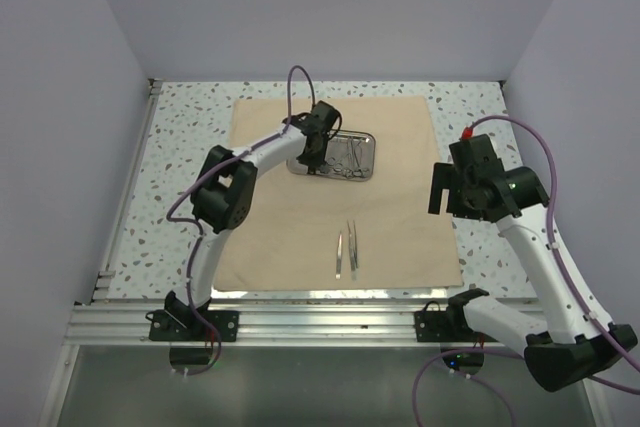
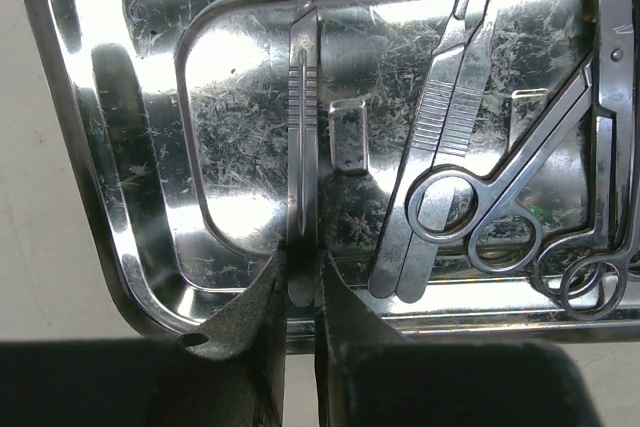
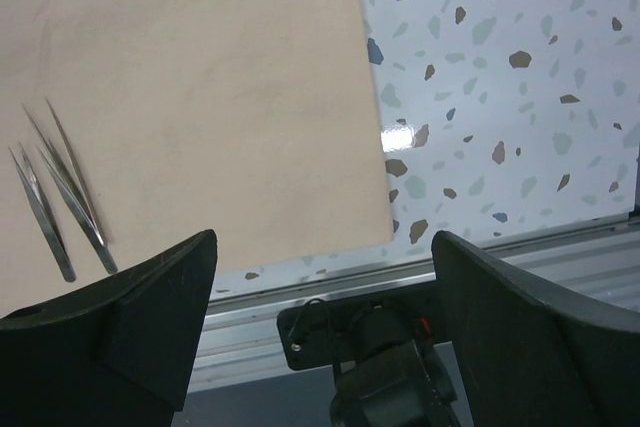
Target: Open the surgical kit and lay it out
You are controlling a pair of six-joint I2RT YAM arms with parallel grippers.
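Note:
The metal tray lies at the back of the cloth. In the left wrist view, my left gripper is shut on the handle end of a scalpel handle, which stands straight up the picture inside the tray. To its right lie a pair of scalpel-like handles, ring-handled scissors and another ring-handled tool. On the cloth lie tweezers and a slim tool beside them. Far to the right, my right gripper hangs open and empty.
Bare cloth stretches in front of the tray and to its right. A speckled tabletop surrounds the cloth, with a metal rail along the front edge. Walls rise at the back and sides.

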